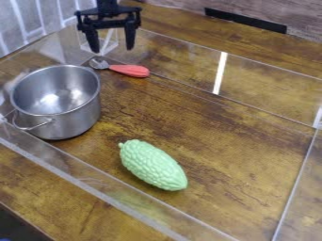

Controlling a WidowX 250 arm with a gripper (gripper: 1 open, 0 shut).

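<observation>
My black gripper (109, 40) hangs at the top left, open, above and behind a spatula-like utensil (128, 70) with a red handle and metal head, which lies on the wooden table. A steel pot (56, 117) with a wire handle stands at the left. A pale green bumpy gourd (153, 166) lies in the lower middle.
Clear strips or panels edge the wooden work surface (239, 141) on several sides. Its middle and right are otherwise free. A dark bar (246, 19) lies at the back, and a pale slatted object is at the top left corner.
</observation>
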